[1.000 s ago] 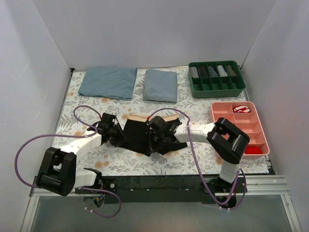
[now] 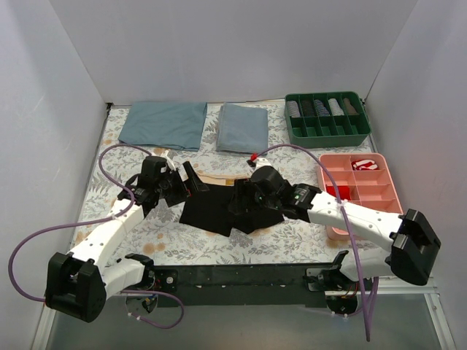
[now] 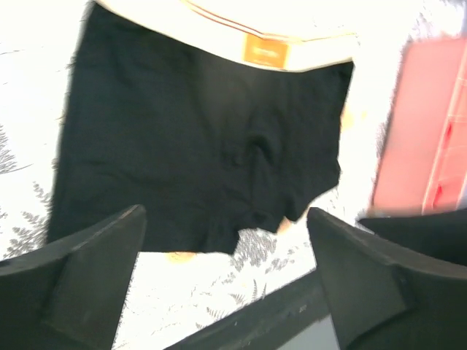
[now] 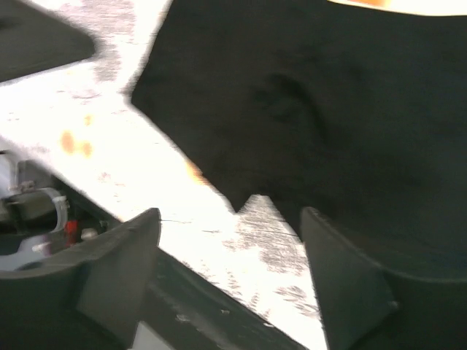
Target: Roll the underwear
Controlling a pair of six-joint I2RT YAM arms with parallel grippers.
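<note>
Black underwear (image 2: 206,209) with a pale waistband (image 3: 314,55) lies spread on the patterned tabletop, the waistband toward the back. In the left wrist view its cloth (image 3: 168,146) is mostly flat, with creases on its right part. My left gripper (image 2: 195,179) is open above the left side of the garment, its fingers (image 3: 109,255) wide apart and empty. Over the garment's right half is my right gripper (image 2: 239,197), hiding part of it in the top view. Its fingers (image 4: 128,262) stand apart, with table and much of the garment visible beyond them.
A green divided box (image 2: 327,135) holding several rolled items is at the back right. In front of it stands a pink divided box (image 2: 376,191) with red items. Folded blue-grey cloths (image 2: 164,125) lie along the back. Free tabletop shows at the front.
My left gripper has risen off the cloth's left edge and opened, moving right. The right arm has lifted, its elbow swinging right, and its gripper has shifted slightly right and back.
</note>
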